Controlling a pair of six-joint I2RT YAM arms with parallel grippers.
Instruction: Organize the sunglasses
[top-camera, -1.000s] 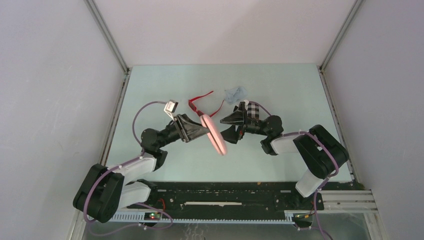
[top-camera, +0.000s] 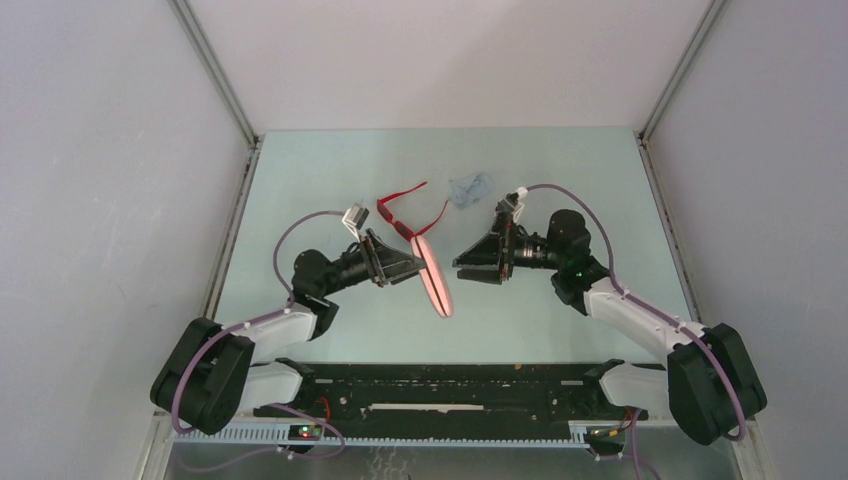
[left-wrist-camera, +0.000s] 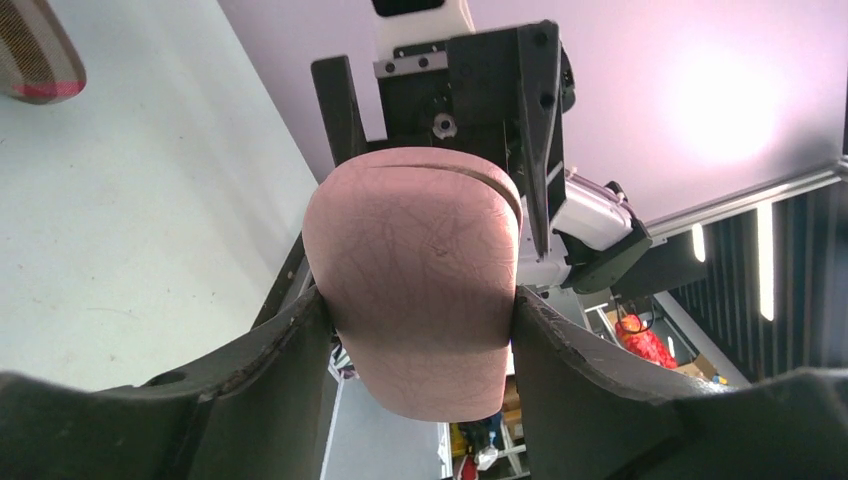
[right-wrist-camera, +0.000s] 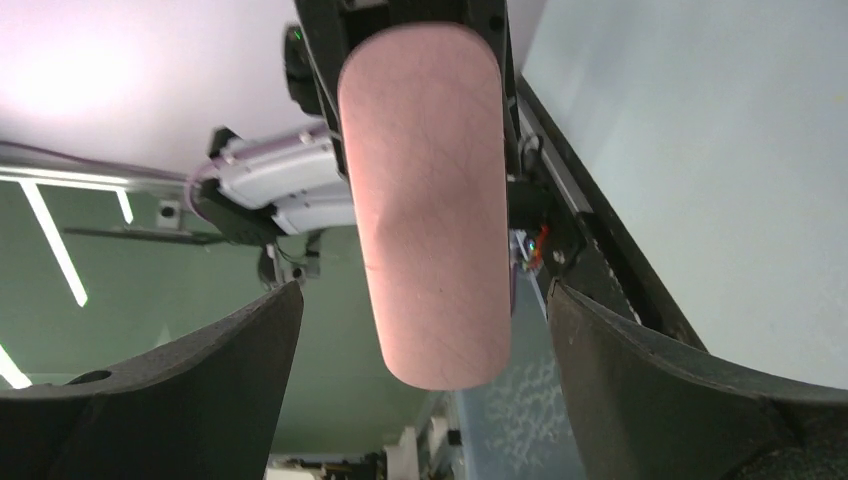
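A pink glasses case (top-camera: 432, 278) hangs above the table with its dark seam running along its length, and my left gripper (top-camera: 421, 266) is shut on it. In the left wrist view the case (left-wrist-camera: 415, 280) fills the space between both fingers. My right gripper (top-camera: 470, 269) is open, a short gap to the right of the case; in the right wrist view the case (right-wrist-camera: 430, 205) shows beyond its parted fingers, the left finger (right-wrist-camera: 235, 350) clear of it. The red sunglasses (top-camera: 404, 229) lie on the table behind the case, temples unfolded. A light blue cloth (top-camera: 470, 189) lies near them.
The pale table (top-camera: 330, 170) is bare at the back left, back right and along the front. In the left wrist view a sunglasses lens (left-wrist-camera: 38, 55) shows at the upper left corner.
My right gripper has shifted to the right and slightly toward the front, its arm swinging outward. The case in my left gripper has turned a little and shifted slightly.
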